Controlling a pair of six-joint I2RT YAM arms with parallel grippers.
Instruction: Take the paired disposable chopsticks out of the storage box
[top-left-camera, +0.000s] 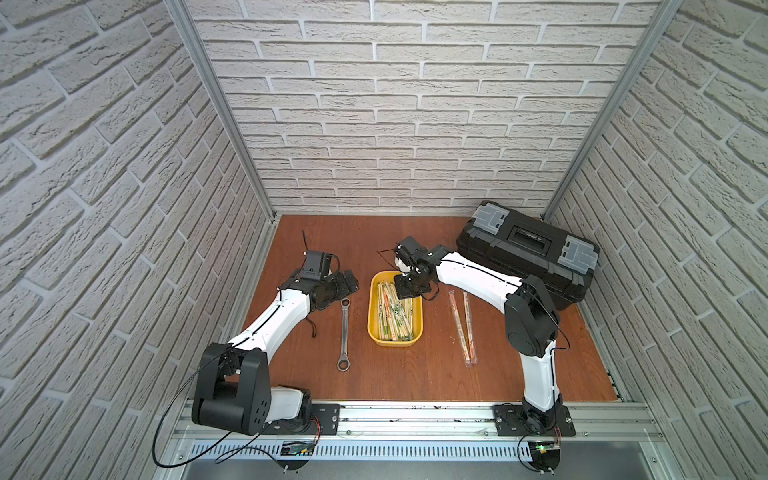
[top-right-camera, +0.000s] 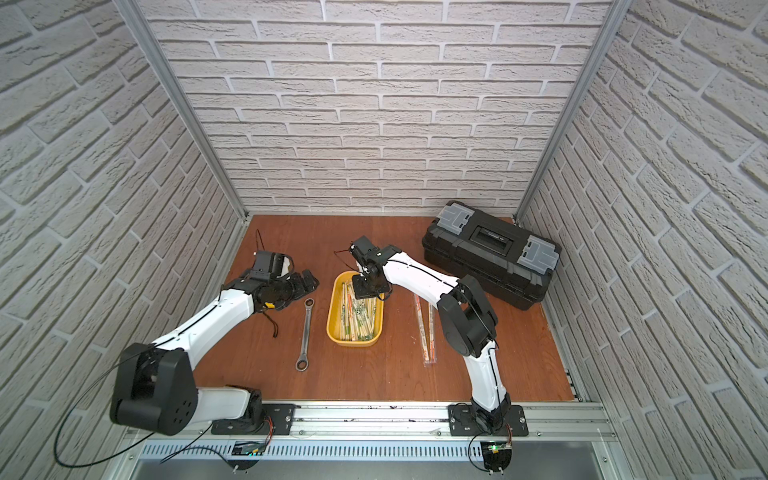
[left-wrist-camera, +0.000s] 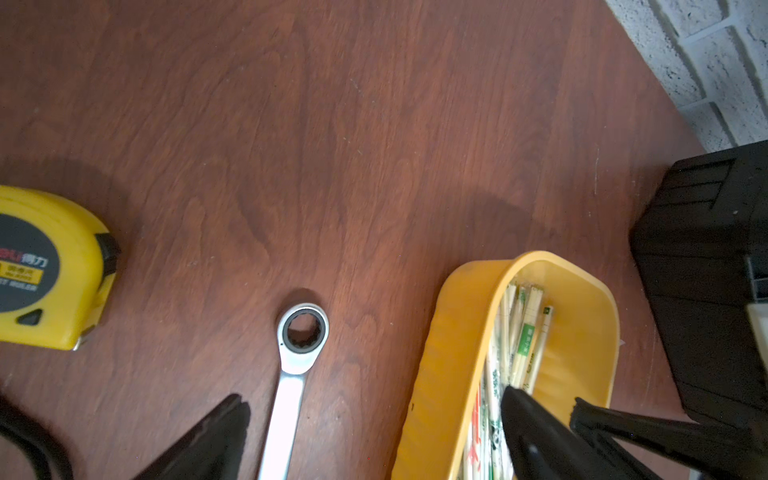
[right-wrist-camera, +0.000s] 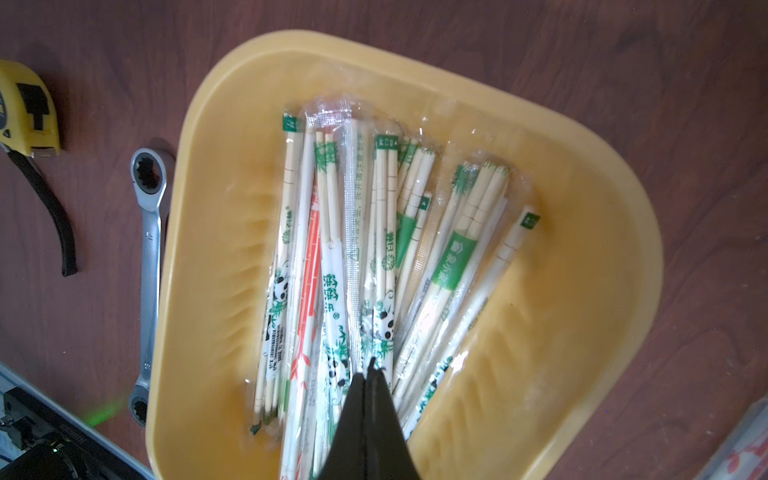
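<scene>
The yellow storage box (right-wrist-camera: 608, 320) holds several wrapped pairs of disposable chopsticks (right-wrist-camera: 452, 260), packed lengthwise. My right gripper is over the box, shut with nothing visible between its fingertips; the chopsticks lie below it. Two separate wrapped strips (top-left-camera: 457, 324) lie on the table to the right of the box. My left gripper stands open to the left of the box, above the wrench area, with nothing between its fingers.
A ratchet wrench (top-left-camera: 344, 336) lies left of the box and a yellow tape measure (left-wrist-camera: 56, 272) beside it. A large black toolbox (top-left-camera: 524, 248) fills the back right. Bare table shows at the back middle and front.
</scene>
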